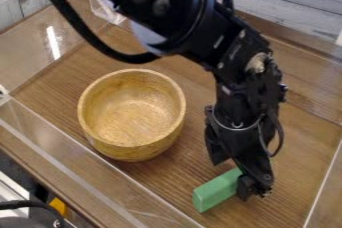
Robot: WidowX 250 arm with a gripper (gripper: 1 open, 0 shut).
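Observation:
The black gripper (238, 172) reaches down at the right of the camera view, low over a green block (214, 194) lying on the wooden surface near the front. Its lower end covers the block's right end; the gripper is open, though its fingers are hard to make out against the dark body. A yellow bowl (107, 137) stands to the left of the gripper, apart from the block.
The wooden surface (67, 72) is bordered by clear walls at the left, front and right, with white planks behind. Free room lies at the back left and right of the gripper.

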